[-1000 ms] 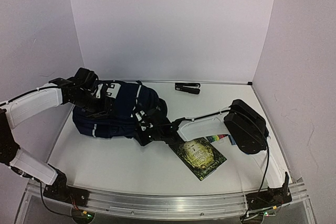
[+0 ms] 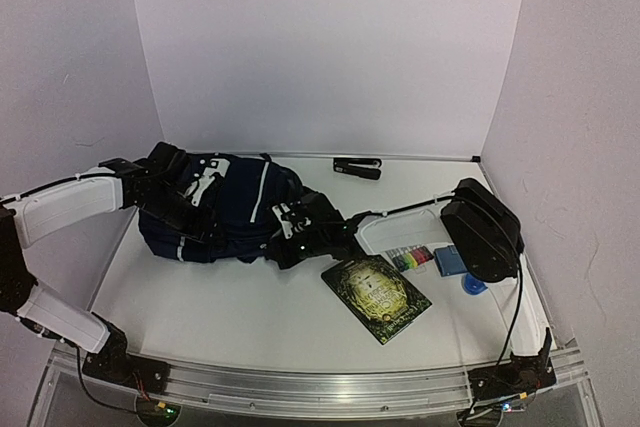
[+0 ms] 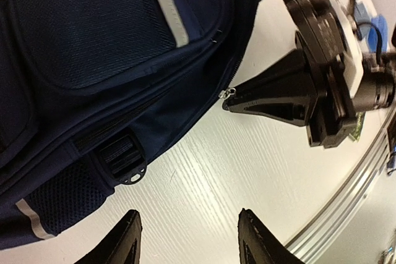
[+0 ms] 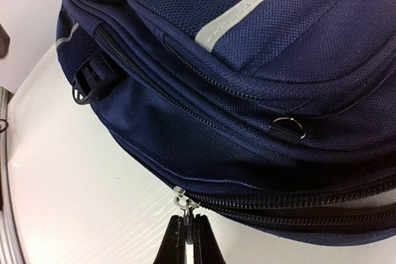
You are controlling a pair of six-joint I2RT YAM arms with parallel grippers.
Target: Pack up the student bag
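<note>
The navy school bag point(image 2: 235, 192) lies on its back or side at the left of the table, a grey stripe across it. At its near right edge, my right gripper is shut on a small metal zipper pull point(image 4: 185, 201). To the right of that pull, the zipper's rows of teeth point(image 4: 322, 217) stand apart; what is inside the bag cannot be seen. My left gripper is open over the bag's near left side, with only table between its fingers in the left wrist view. A book point(image 2: 378, 297) with a dark green cover lies flat at front right.
Colored markers point(image 2: 410, 257), a blue box point(image 2: 450, 260) and a partly hidden blue item point(image 2: 473, 285) lie at right, near the right arm. A black stapler point(image 2: 357, 168) rests at the back. The front left table is clear.
My right gripper has shifted a little right and up along the bag's edge, its arm uncovering more of the things at right. The left gripper has dipped slightly toward the front.
</note>
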